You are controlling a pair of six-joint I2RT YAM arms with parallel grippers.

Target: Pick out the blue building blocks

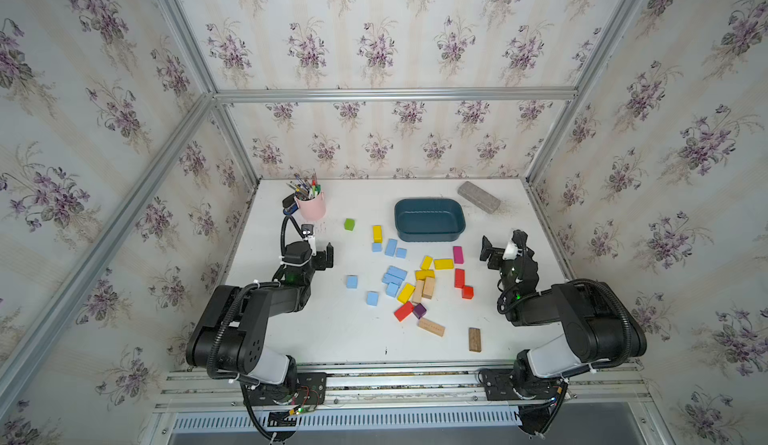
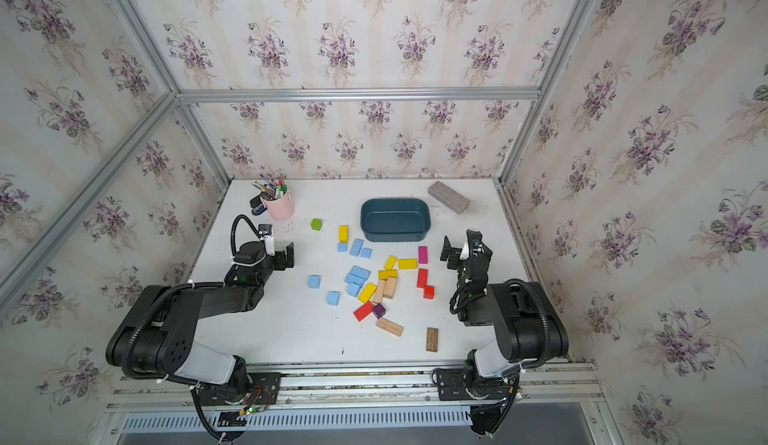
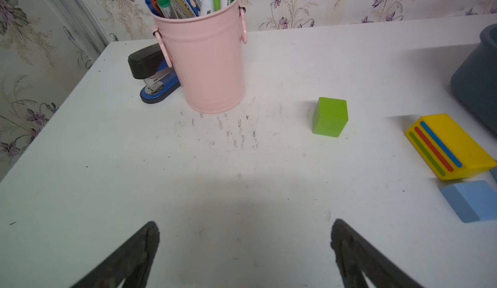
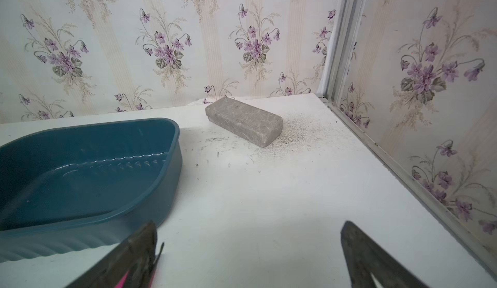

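Observation:
Light blue blocks lie loose on the white table: one (image 1: 352, 282) near my left arm, another (image 1: 372, 298) just right of it, a small cluster (image 1: 396, 272) in the middle, and a few by the tray, such as the upright-angled one (image 1: 391, 246). In the left wrist view a blue block (image 3: 471, 201) shows at the right edge. My left gripper is wide open over bare table, left of every blue block. On the far right, my right gripper stands open and empty, clear of the blocks. The teal tray (image 4: 173, 176) looks empty.
Yellow (image 1: 443, 263), red (image 1: 459, 278), wooden (image 1: 431, 327), purple (image 1: 419, 310) and green (image 1: 349, 224) blocks share the table, some touching the blue cluster. A pink pen cup (image 3: 214, 65), stapler (image 3: 161, 85) and grey brick (image 4: 246, 120) stand at the back.

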